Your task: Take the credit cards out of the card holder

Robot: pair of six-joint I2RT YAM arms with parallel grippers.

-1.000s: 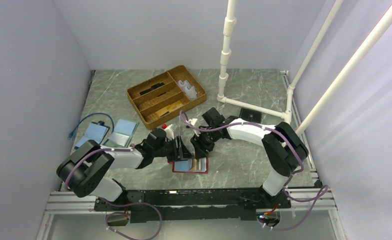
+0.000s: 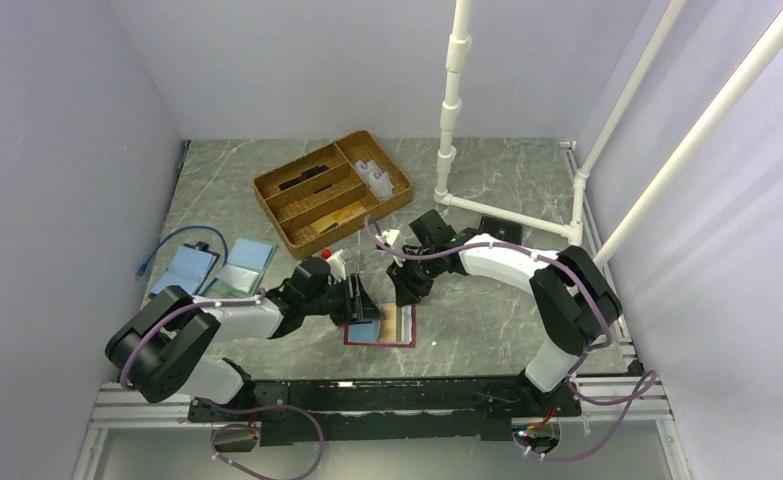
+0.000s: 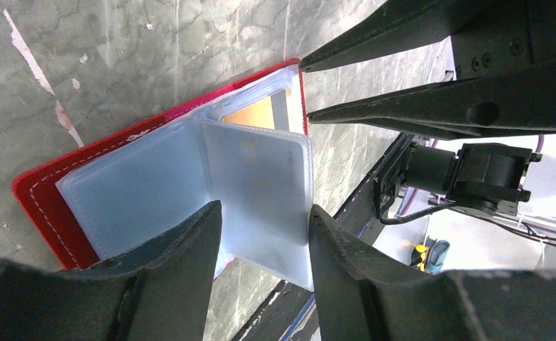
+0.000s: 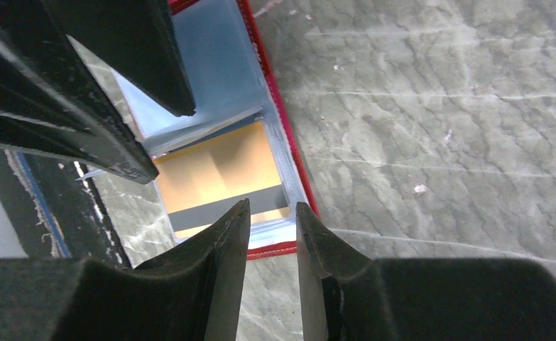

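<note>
A red card holder with clear blue sleeves lies open at the table's front. A tan card with a grey stripe shows in one sleeve. In the left wrist view my left gripper has a translucent sleeve flap standing between its fingertips; whether they grip it is unclear. My right gripper is part open above the holder's edge by the tan card, with nothing visible between its fingertips.
A wicker organiser stands at the back. More sleeves and a blue cable lie to the left. White pipes and a black item are at the right. Bare table lies right of the holder.
My right gripper has moved slightly up and back from the holder, exposing more of the tan card in the top view. My left arm has shifted only slightly.
</note>
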